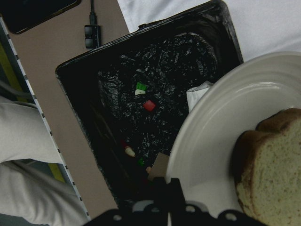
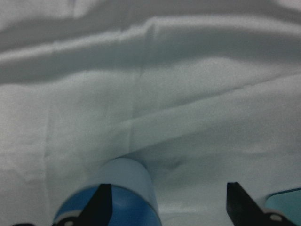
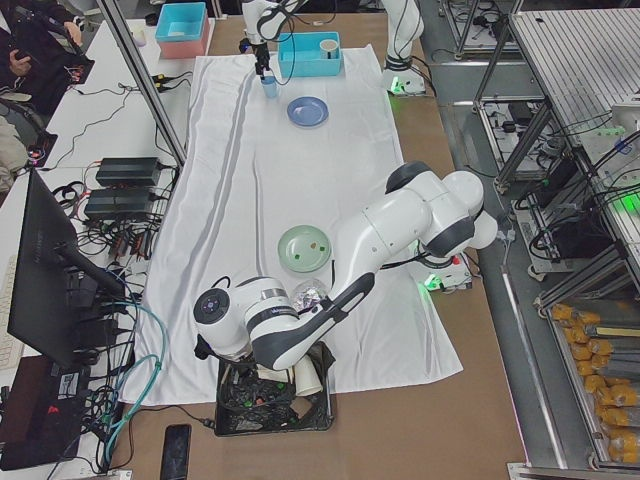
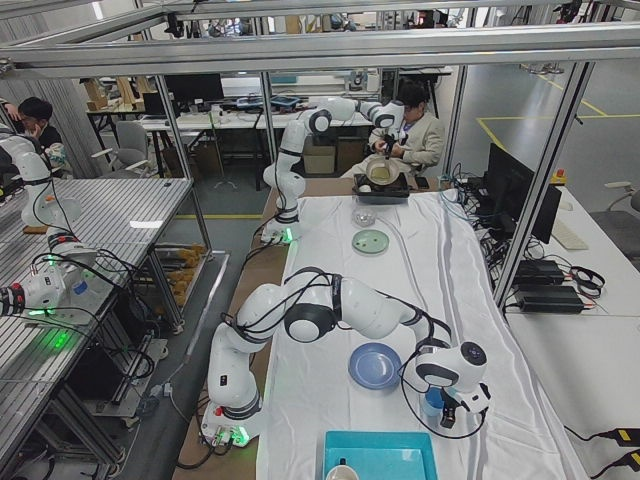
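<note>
My left gripper holds the rim of a white plate [image 1: 211,117] with a slice of bread [image 1: 268,169] on it, over a black bin [image 1: 131,70] lined with a black bag and holding small scraps. My right gripper is open above a blue cup [image 2: 127,169] on the white cloth [image 2: 141,94], the cup near its left finger.
A blue plate [image 4: 375,365] and a teal basket [image 4: 378,450] with a mug lie at my right arm's end. A green plate [image 3: 304,248] and a clear dish [image 3: 309,294] lie toward the other end.
</note>
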